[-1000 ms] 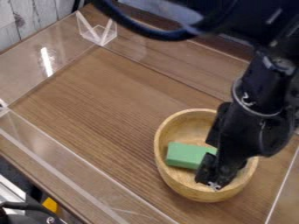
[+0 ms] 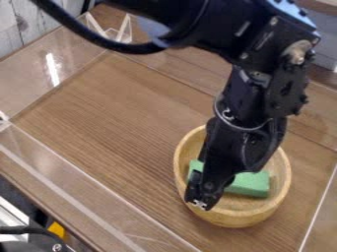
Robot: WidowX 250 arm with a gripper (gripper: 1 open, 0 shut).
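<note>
A tan wooden bowl [image 2: 237, 211] rests on the wooden table toward the right. Inside it lies a green block [image 2: 250, 182], partly covered by the black gripper [image 2: 208, 185]. The gripper reaches down into the bowl at the block's left part, its lower tip near the bowl's front-left. Whether its fingers touch or hold the block cannot be made out.
The table [image 2: 99, 128] is bare to the left of the bowl, with clear plastic edging along the near and left sides. A cable arcs across the top of the view. Dark items and something yellow sit beyond the lower-left edge.
The gripper has moved left within the bowl, over the block's left end, and its body has turned more upright, uncovering more of the table at the upper right.
</note>
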